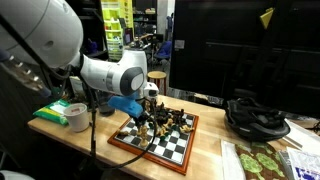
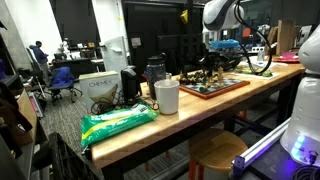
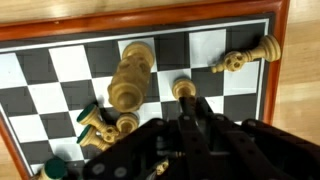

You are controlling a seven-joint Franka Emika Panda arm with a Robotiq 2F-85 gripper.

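Observation:
A wooden chessboard (image 1: 172,149) lies on the table with several pieces on it. My gripper points down over the board, its dark fingers close together. In the wrist view, a small light wooden piece (image 3: 184,88) sits at the fingertips, and the fingers look shut on it; the fingers hide part of it. A tall light piece (image 3: 130,78) is to its left. Another light piece (image 3: 247,54) lies on its side to the right. Dark-bottomed pieces (image 3: 91,117) lie toward the lower left.
A white cup (image 2: 166,96) and a green package (image 2: 118,124) stand on the table beside the board. A black bag (image 1: 257,119) and printed sheets (image 1: 258,162) are on the opposite side. Bare wood (image 1: 207,151) shows between board and sheets.

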